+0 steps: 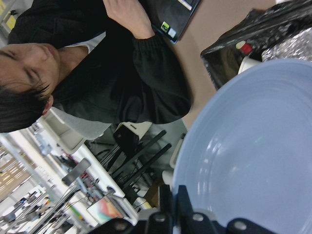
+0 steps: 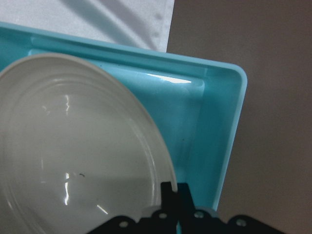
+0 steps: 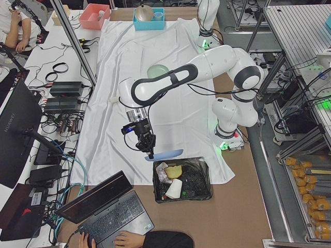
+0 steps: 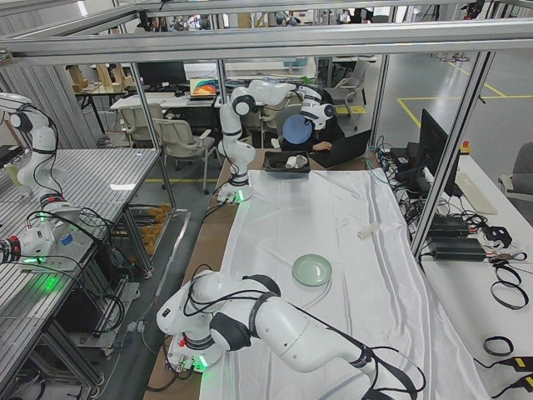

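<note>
My left gripper is shut on the rim of a blue plate (image 1: 248, 146), held up above the near edge of a black bin (image 3: 200, 178) that holds a white cup, a yellow piece and crumpled foil. In the right wrist view my right gripper grips the edge of a cream plate (image 2: 78, 146) over a cyan tray (image 2: 219, 112). A green plate (image 4: 311, 269) lies on the white cloth.
A laptop (image 3: 114, 217) and a seated person are beside the bin. A small pale item (image 4: 366, 229) lies on the cloth. Much of the cloth is clear.
</note>
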